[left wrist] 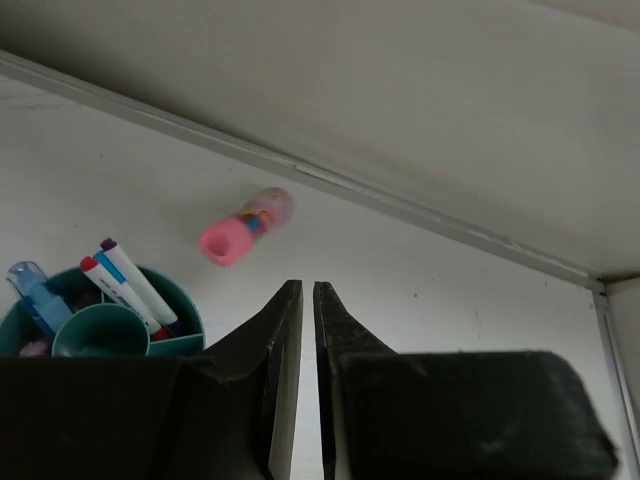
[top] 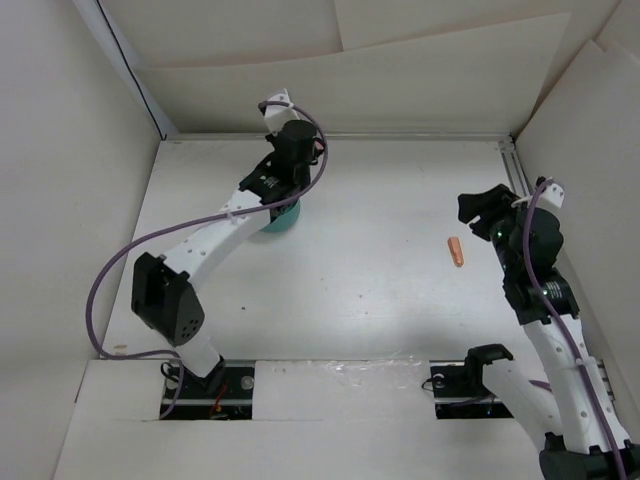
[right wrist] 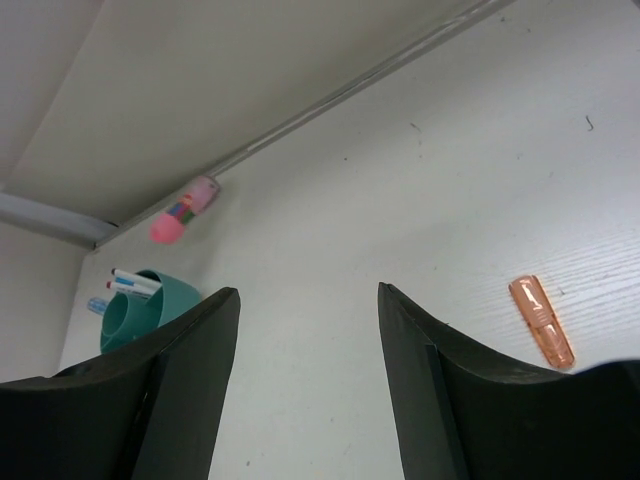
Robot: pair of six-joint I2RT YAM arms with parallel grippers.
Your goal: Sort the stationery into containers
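My left gripper is over the teal compartmented holder (top: 282, 220), which in the left wrist view holds pens (left wrist: 140, 285) and a blue item (left wrist: 40, 300). Its fingers look shut; what is between them is not clear. A pink cylindrical item (left wrist: 228, 237), blurred, appears beyond the holder in both wrist views, apparently in the air or on the table; I cannot tell which. My right gripper stands open over the right side, near an orange utility knife (top: 455, 251) lying on the table.
The white table (top: 350, 280) is clear in the middle. Walls (top: 350, 80) edge it at the back and sides.
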